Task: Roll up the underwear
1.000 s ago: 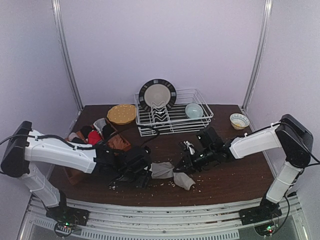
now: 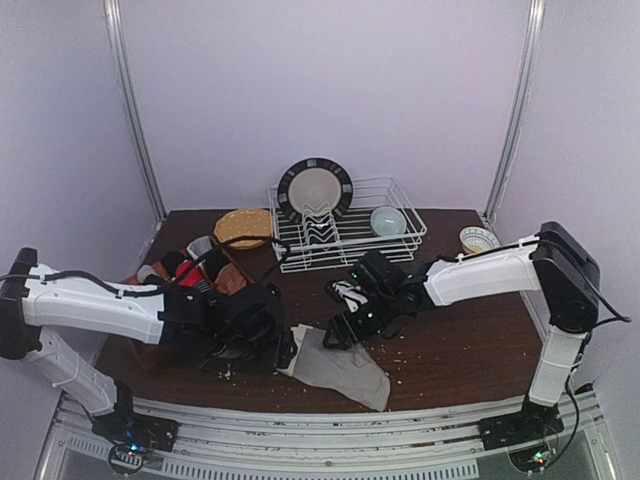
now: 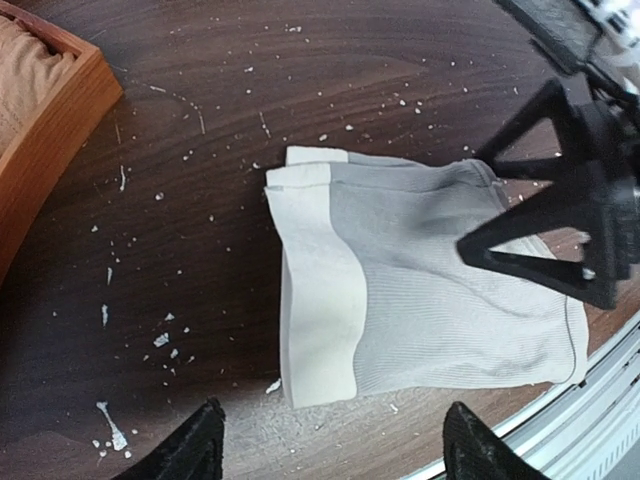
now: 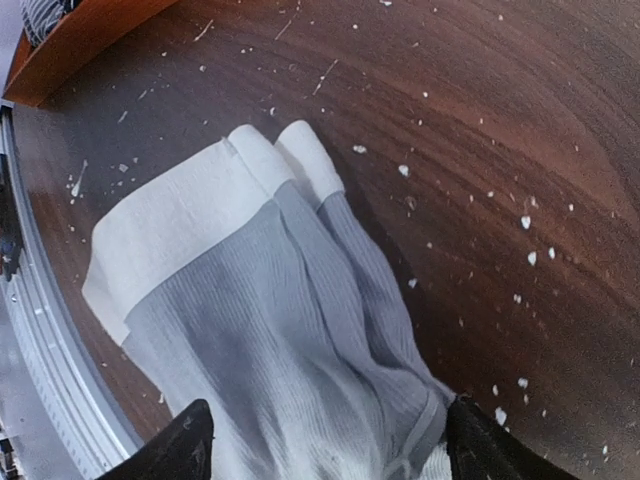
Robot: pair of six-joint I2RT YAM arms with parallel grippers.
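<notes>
The grey underwear (image 2: 345, 372) with its white waistband (image 3: 325, 310) lies on the dark table, spread out with a folded strip along its far edge. In the left wrist view my left gripper is open, nothing between its fingers, the waistband end just beyond it. My right gripper is also open and sits over the far part of the cloth. One right fingertip (image 4: 465, 430) is close beside the folded edge; whether it touches cannot be made out. Cloth shows between the right fingers, not gripped.
A wooden box (image 2: 150, 355) of clothes stands at the left, partly behind the left arm. The white dish rack (image 2: 350, 250) with a plate (image 2: 315, 190) is at the back, a bowl (image 2: 478, 240) at the right. Bare table lies right of the cloth.
The underwear went from bunched to spread flatter toward the front. My right gripper moved slightly up and left over the cloth. The left arm drew back slightly left.
</notes>
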